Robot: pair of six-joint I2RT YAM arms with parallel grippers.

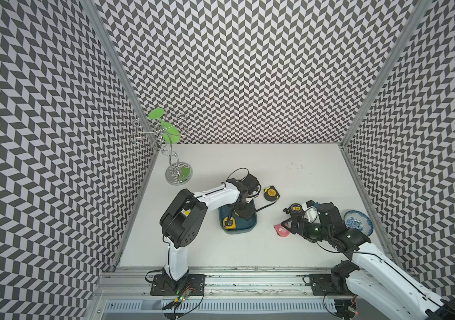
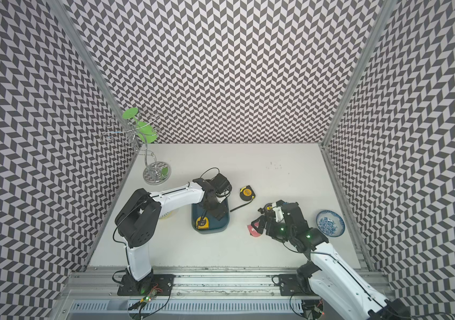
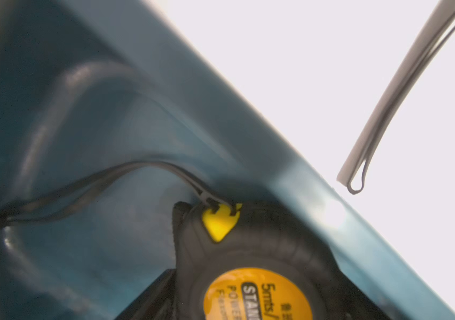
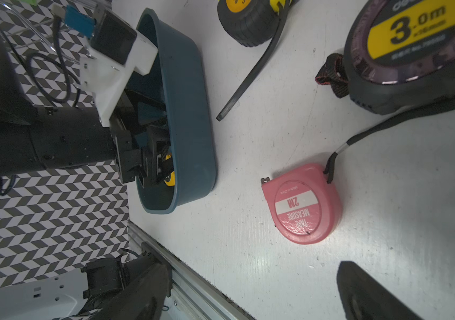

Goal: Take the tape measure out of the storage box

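Note:
The dark teal storage box [image 2: 219,227] stands mid-table with a yellow-and-black tape measure [image 1: 229,224] at its near end. My left gripper reaches down into the box. In the left wrist view a black tape measure [image 3: 254,234] with yellow label and strap lies against the box wall [image 3: 302,186], the dark fingers low beside it; whether they grip it is unclear. My right gripper stands open over the table, above and near the pink tape measure [image 4: 302,208], with nothing between its fingers.
Outside the box lie another yellow-and-black tape measure [image 1: 271,193] and a black 3 m tape measure [image 4: 408,48]. A blue patterned plate [image 2: 329,223] is at the right, a metal plant ornament [image 1: 179,171] at the back left. The back centre is clear.

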